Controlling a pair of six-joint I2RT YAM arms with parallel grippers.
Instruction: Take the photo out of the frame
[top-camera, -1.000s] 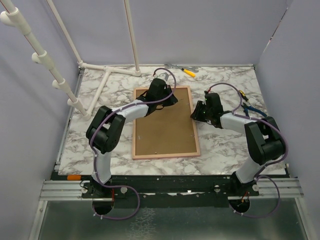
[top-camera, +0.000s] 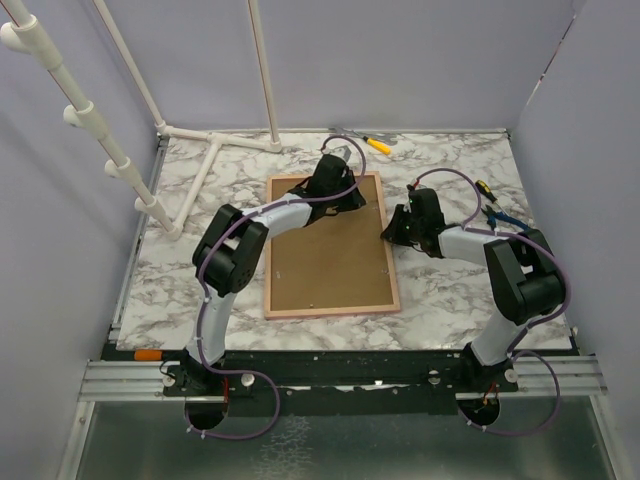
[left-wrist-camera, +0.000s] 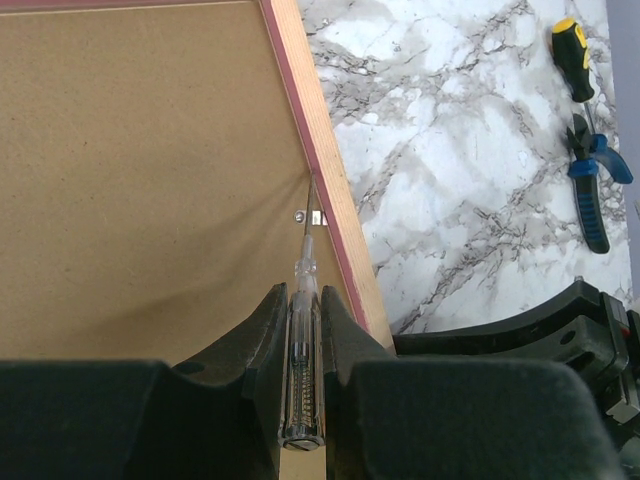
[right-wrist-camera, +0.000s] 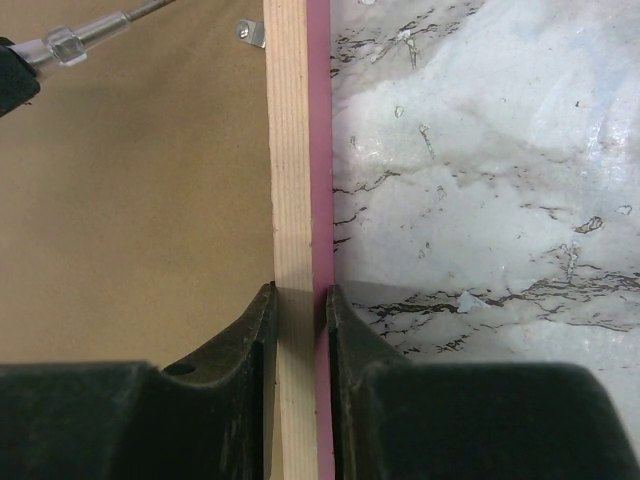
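The picture frame (top-camera: 330, 275) lies back up on the marble table, with a brown backing (left-wrist-camera: 150, 140) and a wooden edge. My left gripper (top-camera: 355, 200) is shut on a screwdriver (left-wrist-camera: 303, 370), its tip at the inner right edge by a small metal clip (left-wrist-camera: 318, 218). My right gripper is shut on the frame's right wooden rail (right-wrist-camera: 290, 140); the screwdriver and clip show above it in the right wrist view.
A yellow-handled tool (top-camera: 378, 145) lies behind the frame. A yellow-black screwdriver (left-wrist-camera: 570, 55) and blue pliers (left-wrist-camera: 590, 200) lie at the right. A white pipe structure stands back left. Table left of the frame is clear.
My left gripper has moved rightward with the screwdriver, toward the frame's right edge. The right gripper has stayed nearly in place at the rail.
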